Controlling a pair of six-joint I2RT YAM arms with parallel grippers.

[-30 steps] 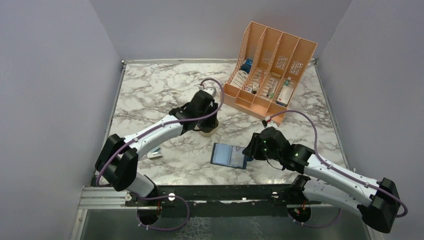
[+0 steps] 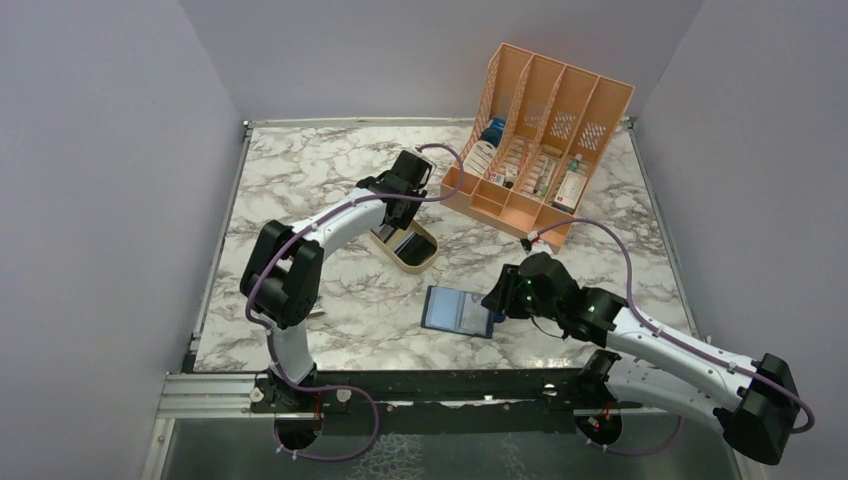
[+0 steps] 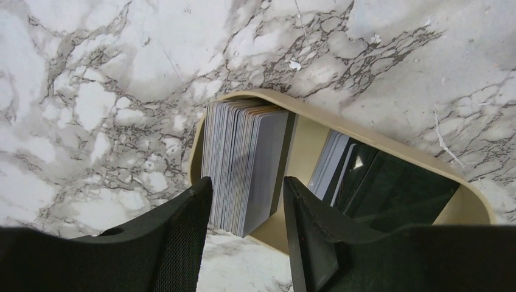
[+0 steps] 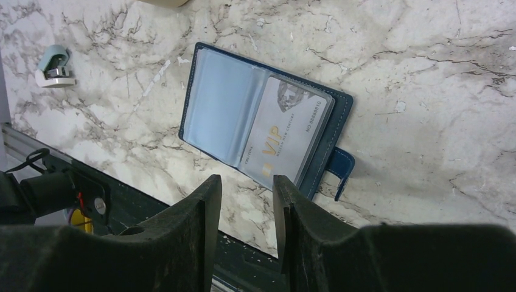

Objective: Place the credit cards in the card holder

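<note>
A beige box holds a stack of pale cards in its left section and dark cards beside them; it sits at upper middle in the top view. My left gripper hangs open over the box, above the stack, nothing between its fingers. The open blue card holder lies at the front middle, a silver VIP card on its right half. My right gripper is over the table at the holder's near edge, part open and empty.
A peach organiser with bottles and boxes stands at back right. A small white-and-teal object lies left of the holder. The back left of the marble table is clear.
The left arm has moved up toward the back, uncovering more of the beige box. The right arm has shifted only slightly.
</note>
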